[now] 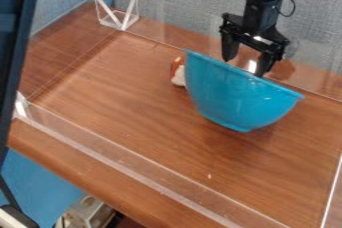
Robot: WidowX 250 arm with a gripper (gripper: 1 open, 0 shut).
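Note:
A turquoise bowl (235,97) sits tilted on the wooden table (120,112), its near side raised toward the viewer and its inside mostly hidden. My black gripper (249,54) is just above the bowl's back rim, fingers open and pointing down; whether it touches the rim is unclear. A small red and pale object (178,73) shows behind the bowl's left side, partly hidden.
Clear plastic walls edge the table. A clear plastic corner piece (115,14) stands at the back left. The left and front of the table are clear. A dark vertical structure borders the left.

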